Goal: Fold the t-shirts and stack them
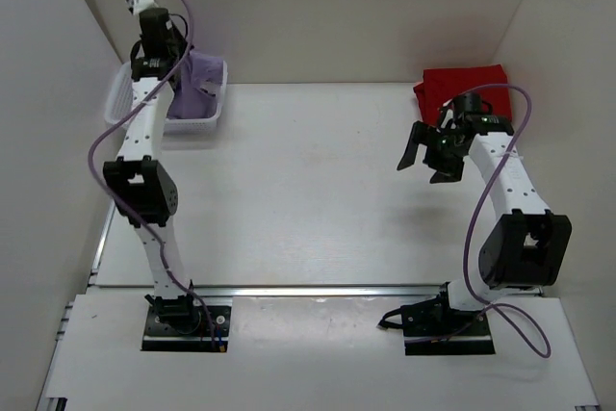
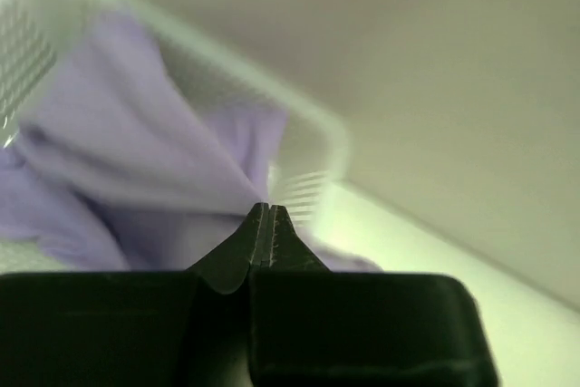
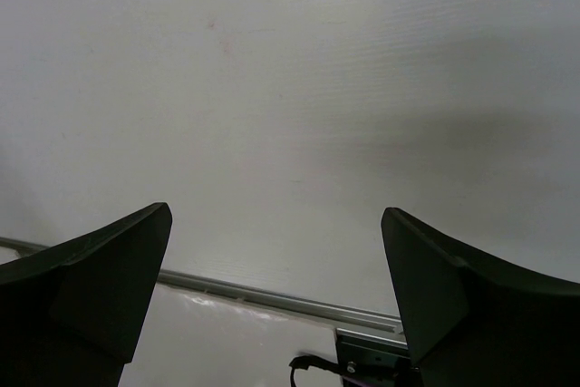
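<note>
A white basket (image 1: 218, 103) at the back left holds lavender cloth (image 1: 197, 84), wrinkled, seen also in the left wrist view (image 2: 136, 124). My left gripper is over the basket, shut on the lavender cloth, which in the top view rises from the basket up to it. My right gripper (image 1: 428, 156) stands open over the table at the right, with only bare tabletop (image 3: 272, 133) between its fingers in the right wrist view.
A folded red cloth stack (image 1: 462, 79) lies at the back right, behind the right arm. The middle of the table (image 1: 298, 180) is clear. Walls bound the back and both sides.
</note>
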